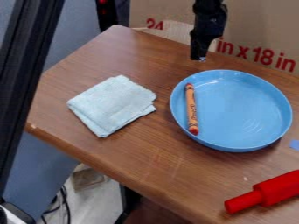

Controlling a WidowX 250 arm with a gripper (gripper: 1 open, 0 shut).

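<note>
A blue plate (239,114) lies on the wooden table with an orange crayon (191,108) resting on its left side. A folded pale blue cloth (111,105) lies to the left. The black gripper (201,54) hangs at the top, behind the plate and above the table's back part; whether its fingers are open or shut is unclear.
A red rolling-pin-like object (263,192) lies at the front right. A cardboard box (257,35) stands behind the table. The table (93,61) is clear at the back left. A small blue piece (293,144) sits at the right edge.
</note>
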